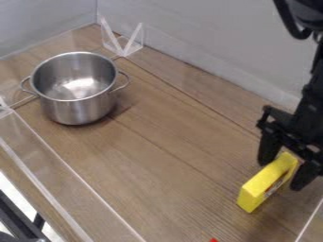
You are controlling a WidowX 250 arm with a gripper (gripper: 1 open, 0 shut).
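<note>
A yellow rectangular block lies at the lower right of the wooden table. The black gripper is over its upper end at the right edge, with fingers reaching down on either side of the block; whether they grip it is not clear.
A steel two-handled pot stands at the upper left. White prongs rise at the back by the wall. The middle of the table is clear. A small red object peeks in at the bottom edge.
</note>
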